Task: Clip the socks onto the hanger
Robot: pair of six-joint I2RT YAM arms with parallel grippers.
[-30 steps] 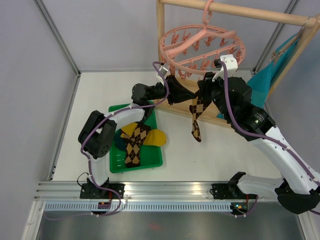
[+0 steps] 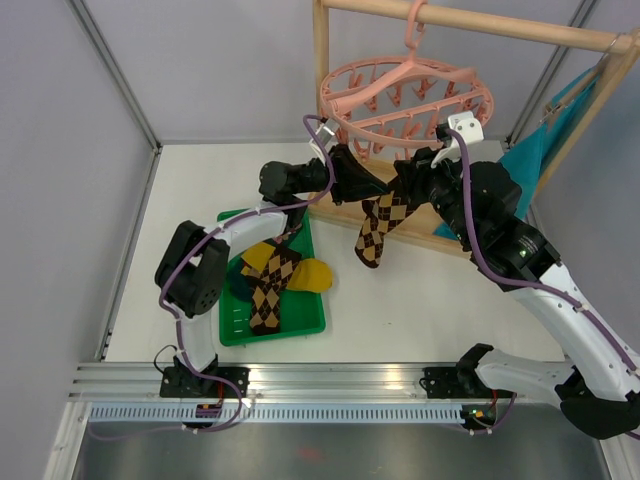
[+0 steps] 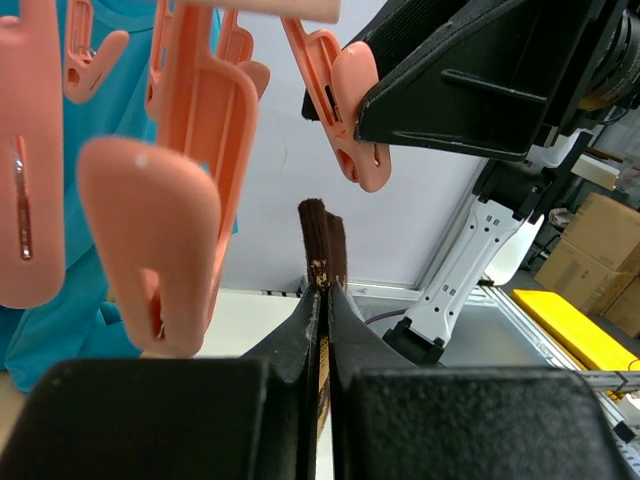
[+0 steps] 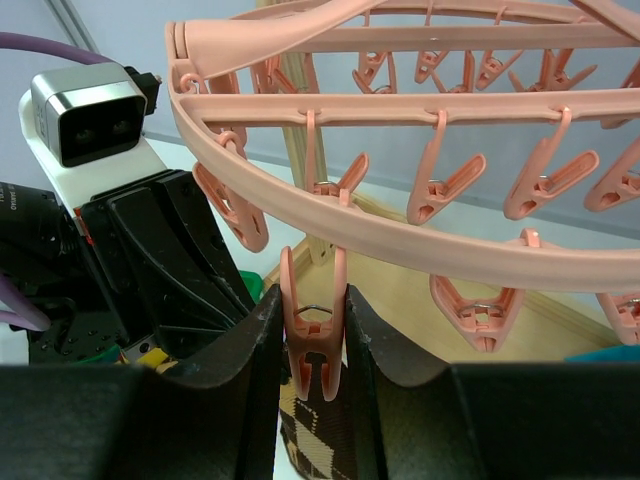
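A brown-and-tan argyle sock point(image 2: 372, 232) hangs from my left gripper point(image 2: 387, 188), its lower end free above the table. In the left wrist view the sock's dark upper edge point(image 3: 316, 232) sticks out past the shut fingertips. The round pink hanger point(image 2: 340, 112) hangs from the wooden bar. My right gripper is shut on one of its pink clips point(image 4: 302, 345), squeezing its arms. Below this clip, the sock point(image 4: 312, 430) shows partly behind the right fingers. In the left wrist view, the held clip point(image 3: 350, 110) is up and right of the sock edge, apart from it.
A green basket point(image 2: 312, 322) holds several more socks, yellow, dark and argyle. Other empty clips point(image 4: 440, 185) dangle round the hanger close to both grippers. Teal cloth point(image 2: 530, 165) hangs at the right of the wooden rack point(image 2: 480, 20). The front table is clear right of the green basket.
The sock's free end has swung to the left. My right gripper and the hanger have shifted slightly right, while the left arm has edged a little left.
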